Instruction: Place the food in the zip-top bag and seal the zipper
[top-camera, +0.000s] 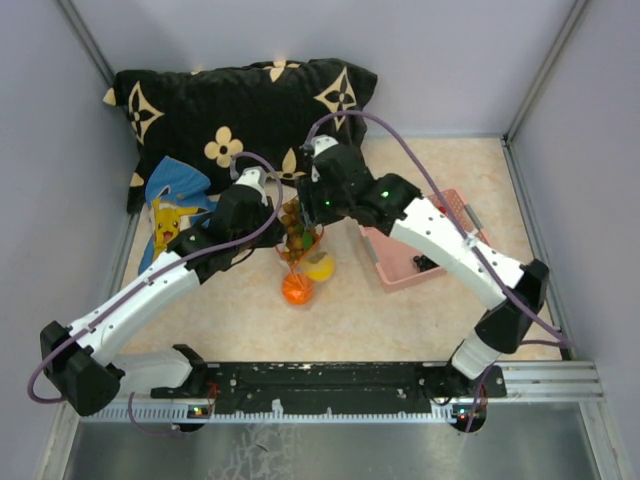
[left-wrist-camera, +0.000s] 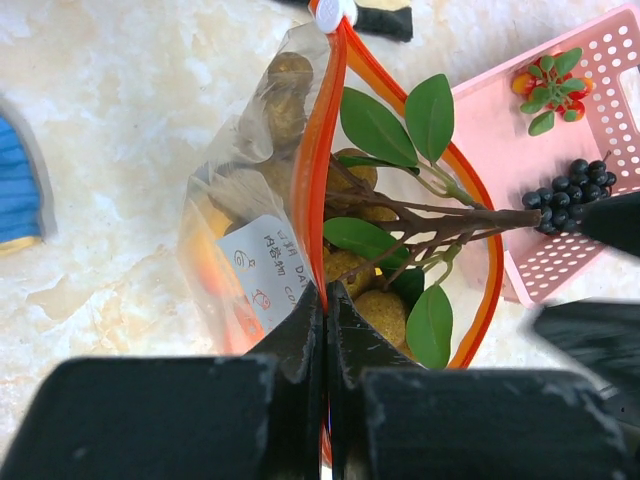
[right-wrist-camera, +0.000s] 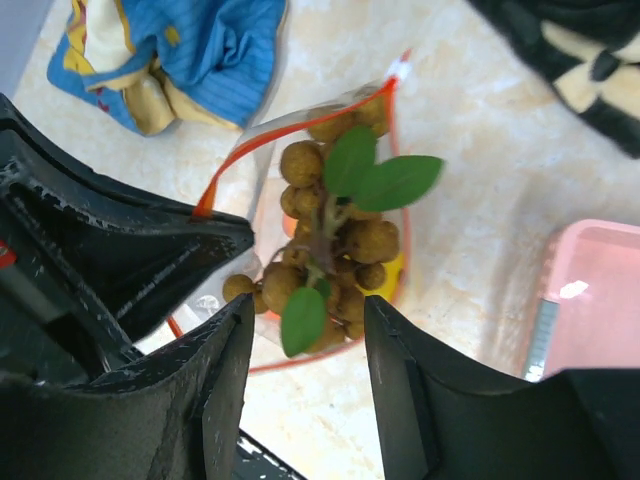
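A zip-top bag (left-wrist-camera: 250, 260) with an orange zipper stands open in the middle, holding brown round items, a leafy branch (left-wrist-camera: 430, 330) and a white label. My left gripper is shut on the bag's zipper rim. My right gripper stands open above the bag, over its brown items and leaves. In the top view an orange round shape (top-camera: 297, 288) and a yellow one (top-camera: 320, 266) show at the bag's front.
A pink basket (top-camera: 395, 270) at the right holds grapes (left-wrist-camera: 570, 195) and small red items. A blue cloth (top-camera: 165, 185) lies at the left, a black patterned cushion (top-camera: 180, 110) at the back.
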